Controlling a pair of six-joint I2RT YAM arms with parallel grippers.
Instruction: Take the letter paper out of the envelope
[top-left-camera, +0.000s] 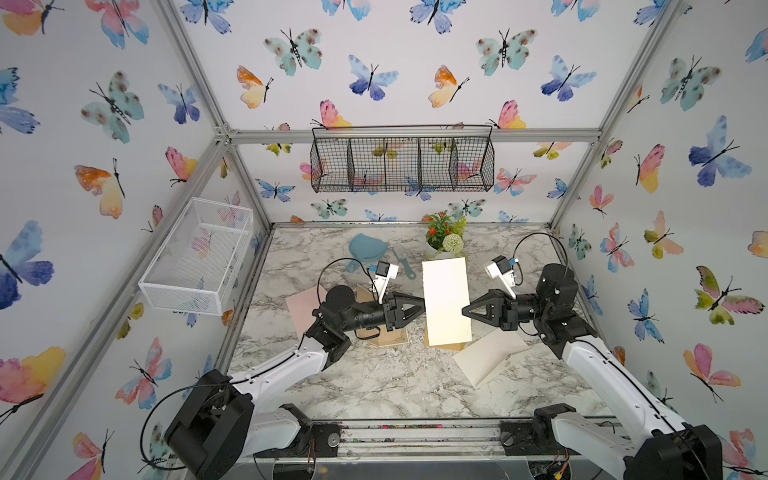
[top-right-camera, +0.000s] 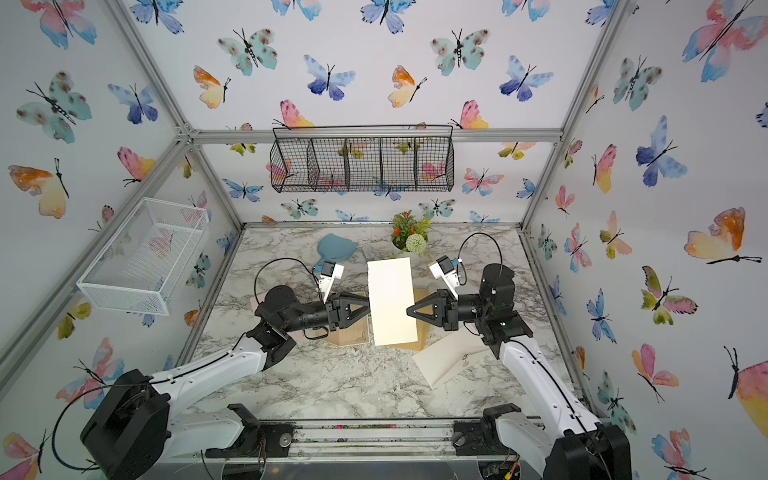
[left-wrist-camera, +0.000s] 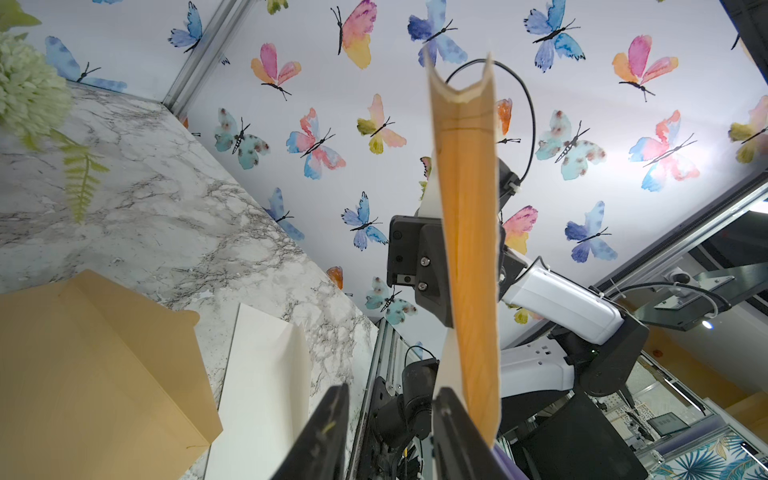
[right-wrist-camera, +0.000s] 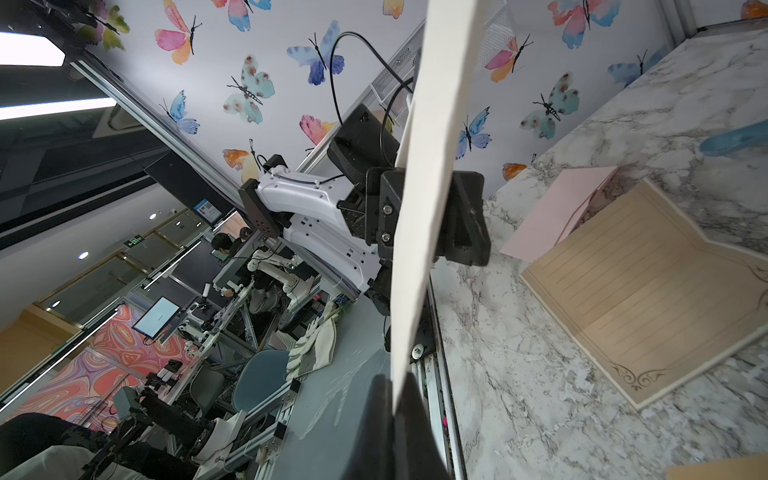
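Note:
A folded letter paper (top-left-camera: 445, 302), cream outside and tan inside, stands raised above the table. My right gripper is shut on its right edge. At the paper's left side, my left gripper is part open, with nothing clearly between its fingers; in the left wrist view the paper's near edge passes close by the right-hand finger (left-wrist-camera: 460, 432). A brown envelope (left-wrist-camera: 88, 392) lies flap-open on the table, mostly covered by the paper from above. The paper is clear of it.
An unfolded lined sheet (right-wrist-camera: 656, 304) and a pink envelope (right-wrist-camera: 556, 212) lie on the left. A white envelope (top-left-camera: 489, 356) rests at front right. Flowers (top-left-camera: 445, 232) and a blue item (top-left-camera: 367, 247) stand farther back. The front of the table is free.

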